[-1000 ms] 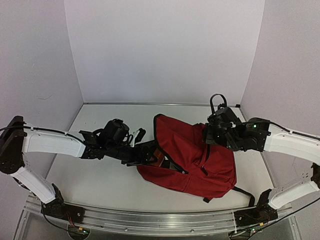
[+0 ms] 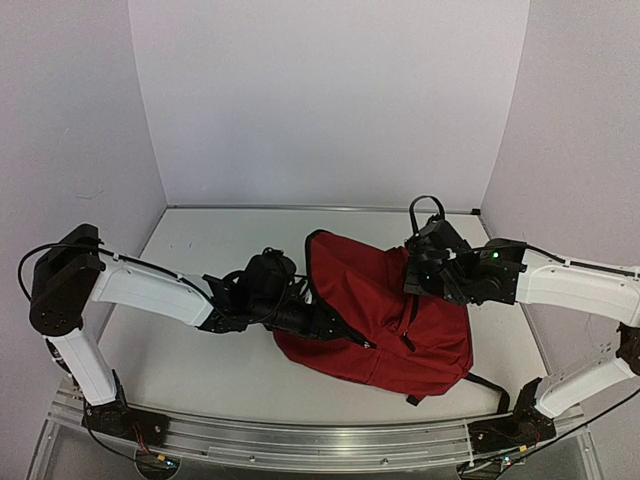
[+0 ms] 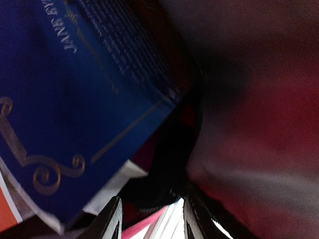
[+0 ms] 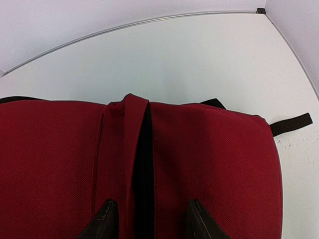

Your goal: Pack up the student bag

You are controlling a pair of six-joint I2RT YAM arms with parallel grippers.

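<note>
The red bag (image 2: 420, 350) lies on the table, its mouth facing left. My left gripper (image 2: 328, 322) reaches into that mouth, largely covered by its arm and the bag's edge. Inside, the left wrist view has a dark blue book (image 3: 99, 94) lettered "JANE EY..." at upper left and red cloth (image 3: 259, 124) on the right. The left fingers (image 3: 115, 221) stand apart; a white item with a pink edge (image 3: 144, 226) shows between and beyond them, and contact cannot be seen. Over the bag's upper right side, my right gripper is open, with a fold of red cloth below.
A black strap (image 2: 487, 382) trails from the bag's lower right corner onto the table. Bare table (image 2: 190, 370) spreads to the left, and walls close in the back and both sides.
My left gripper has moved right and deeper into the bag's mouth, covering an orange-brown item seen there a second ago. The right arm shifted slightly left.
</note>
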